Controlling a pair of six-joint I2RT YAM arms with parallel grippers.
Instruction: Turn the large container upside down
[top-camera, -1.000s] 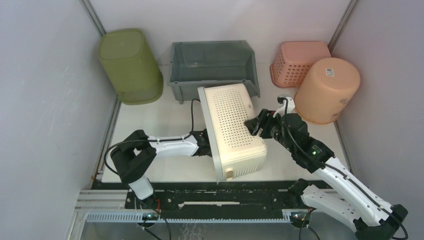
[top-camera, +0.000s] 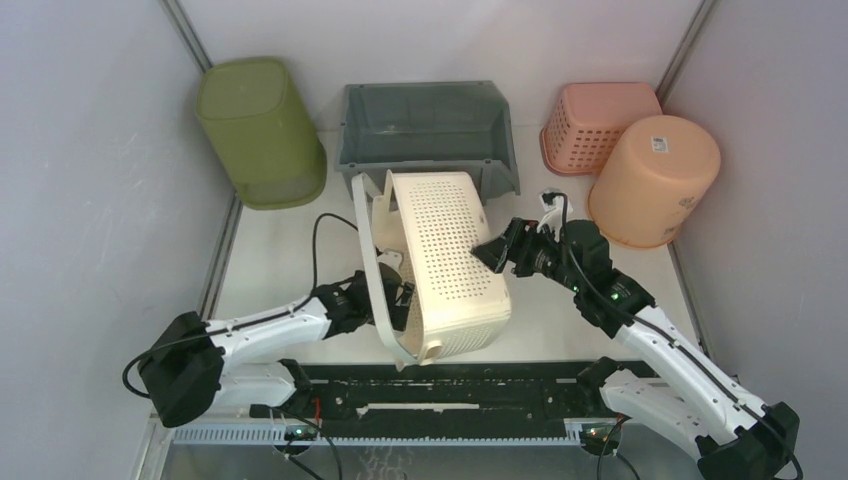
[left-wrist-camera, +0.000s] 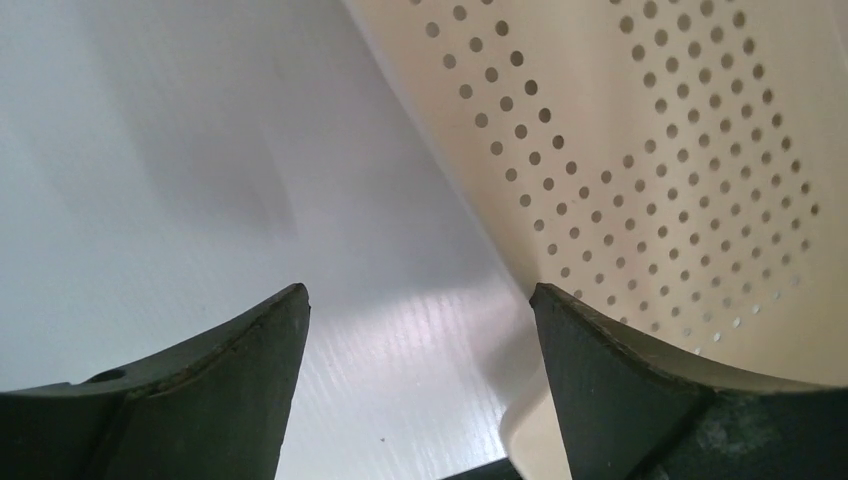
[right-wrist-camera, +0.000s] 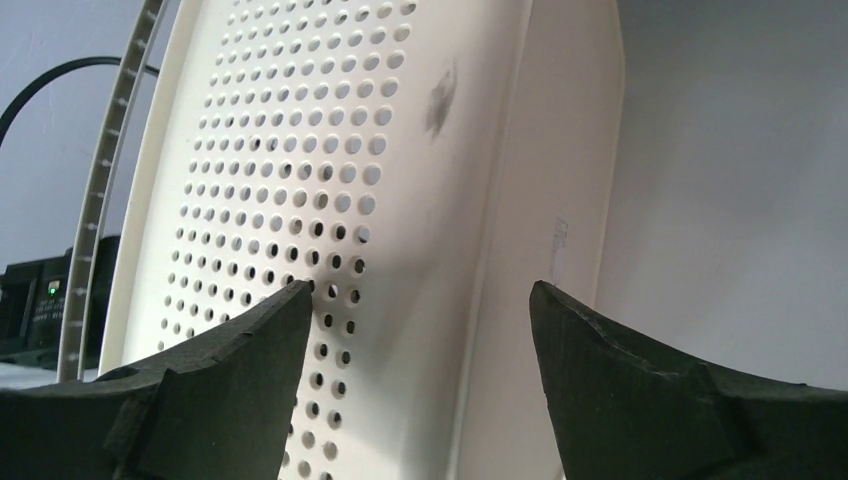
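The large cream perforated container (top-camera: 455, 255) lies on its side in the middle of the table, its opening facing left, a perforated side upward. My left gripper (top-camera: 398, 298) reaches into that opening; in the left wrist view its fingers are apart (left-wrist-camera: 420, 330), beside a perforated inner wall (left-wrist-camera: 680, 180). My right gripper (top-camera: 492, 255) is at the container's upper right edge. In the right wrist view its fingers stand apart (right-wrist-camera: 420, 330) against the perforated wall (right-wrist-camera: 300, 170), with nothing seen gripped between them.
A grey bin (top-camera: 425, 120) stands close behind the container. A green bin (top-camera: 255, 130) is at back left; a pink basket (top-camera: 600, 110) and a peach bin (top-camera: 655, 175) at back right. The white table (top-camera: 265, 250) is clear at left.
The container has shifted left and tilted, its opening showing more. My left arm has swung lower and leftward at the elbow; my right gripper has moved slightly left with the container.
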